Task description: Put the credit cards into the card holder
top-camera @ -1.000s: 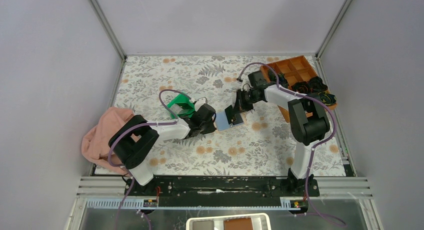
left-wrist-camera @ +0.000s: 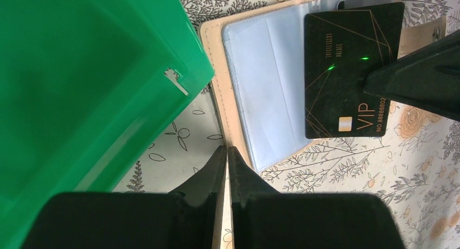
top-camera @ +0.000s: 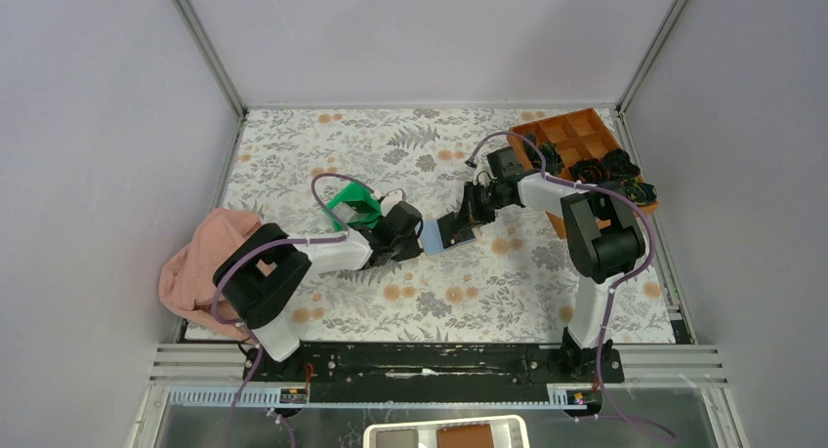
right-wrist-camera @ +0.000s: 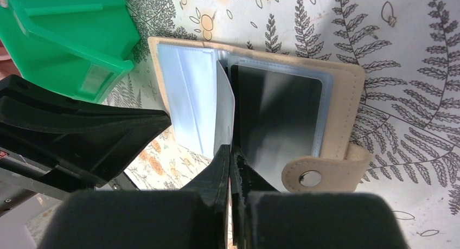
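Observation:
The beige card holder [left-wrist-camera: 216, 40] lies open in the middle, its clear sleeves [left-wrist-camera: 260, 86] showing. A black VIP card [left-wrist-camera: 336, 70] lies over the sleeves in the left wrist view, under the right gripper's dark body; in the right wrist view it is edge-on, dark cards or sleeve [right-wrist-camera: 276, 108] beside it. My left gripper has its fingertips close together at the holder's left edge, with the edge between them. My right gripper is shut at the raised thin card or sleeve edge; whether it grips it is unclear.
A green container [left-wrist-camera: 81, 70] is beside the holder on the left. An orange compartment box [top-camera: 576, 126] with black items stands at the back right. A pink cloth [top-camera: 195, 272] lies far left. The back middle of the table is clear.
The right gripper has shifted slightly at the holder, and the dark card under it looks slightly moved in the top view. The left arm shows no visible movement.

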